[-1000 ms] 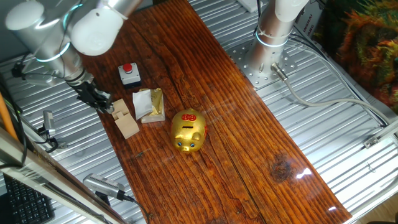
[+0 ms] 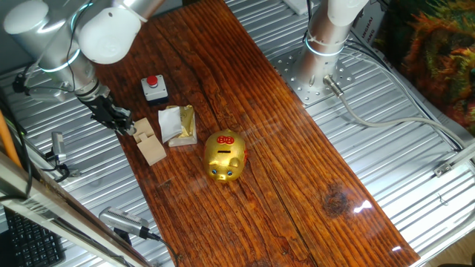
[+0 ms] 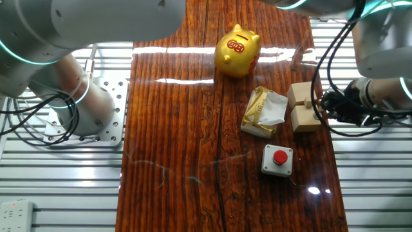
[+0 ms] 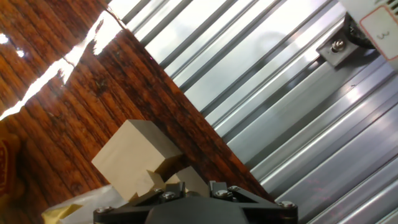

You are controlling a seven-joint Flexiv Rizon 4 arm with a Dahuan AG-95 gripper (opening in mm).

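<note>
A pale tan block with a step or notch in its middle (image 2: 152, 148) rests near the left table edge in exterior view 1. In exterior view 2 the same block (image 3: 305, 120) lies at the right edge of the table. My gripper (image 2: 132, 131) reaches in from outside that edge, its tips right at the notched part. From the wrist view, the fingertips of my gripper stand close together with a narrow gap, and the block (image 4: 134, 158) shows just beyond them. Whether they touch or grip any part of it is unclear.
Beside the block lies a gold-and-white packet (image 2: 178, 124). A red-button box (image 2: 154, 89) and a golden piggy bank (image 2: 225, 156) also stand on the wooden table (image 2: 297, 200). The table's lower right is clear in exterior view 1. Ribbed metal (image 4: 280, 112) lies past the edge.
The upper arm has shifted slightly left in exterior view 1, and the gripper a very little with it. The block and the other objects stay put.
</note>
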